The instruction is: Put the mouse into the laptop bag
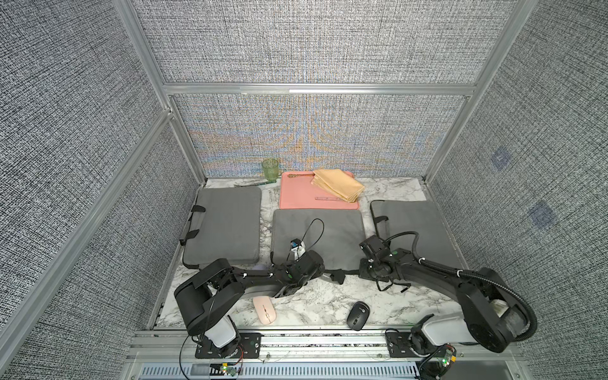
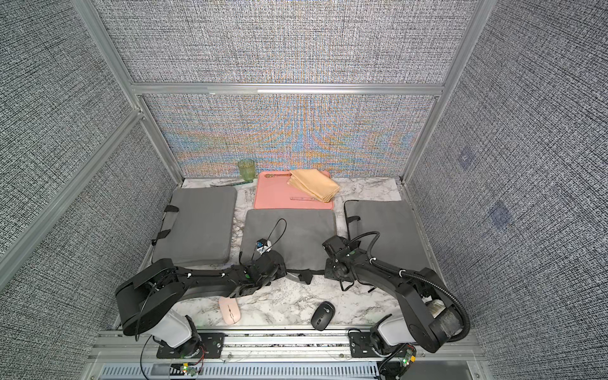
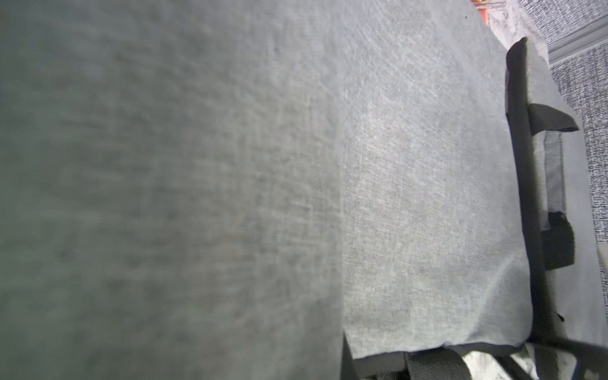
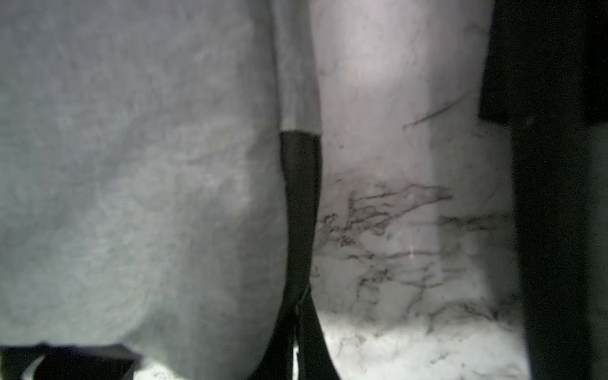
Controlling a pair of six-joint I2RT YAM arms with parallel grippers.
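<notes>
The grey laptop bag [image 1: 335, 231] lies in the middle of the table, its dark handle [image 1: 338, 276] at the front edge. My left gripper [image 1: 325, 272] is at that front edge, shut, apparently on the bag; its fingers are mostly hidden behind grey cloth close to the left wrist camera. At the bag's front right corner, my right gripper is shut, its tips against the dark trim [image 4: 302, 209]; whether trim is pinched between them cannot be told. A black mouse [image 1: 358, 315] and a pink mouse [image 1: 264, 310] lie in front on the marble tabletop.
Another grey bag [image 1: 224, 224] lies left, and a third [image 1: 414, 221] right, partly under my right arm. Behind the middle bag are a pink mat [image 1: 297, 196], a folded yellow cloth [image 1: 338, 183] and a green cup [image 1: 270, 169]. Bare tabletop surrounds the black mouse.
</notes>
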